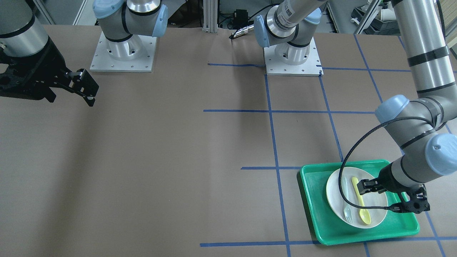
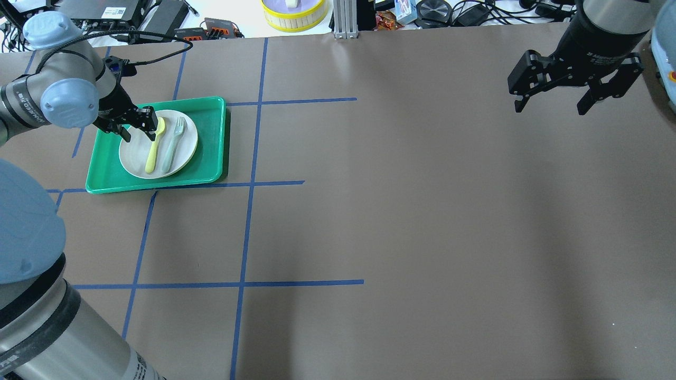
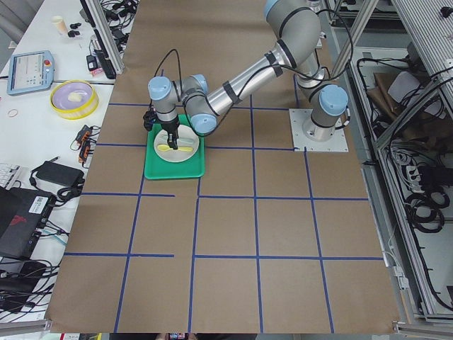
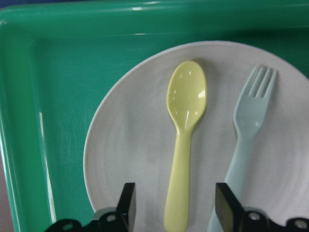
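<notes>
A white plate (image 4: pixel 120 145) lies in a green tray (image 4: pixel 53 87), holding a yellow spoon (image 4: pixel 179 179) and a pale blue fork (image 4: pixel 248 116) side by side. My gripper stands open just over the plate, its fingers on either side of the spoon's handle, with the right finger over part of the fork's handle. In the front view it hangs over the right part of the tray. Whether it touches anything cannot be told.
The tray sits on a brown table (image 2: pixel 443 221) marked with blue tape lines. Other robot arms (image 1: pixel 55 77) stand around the table, all apart from the tray. Much of the table is clear.
</notes>
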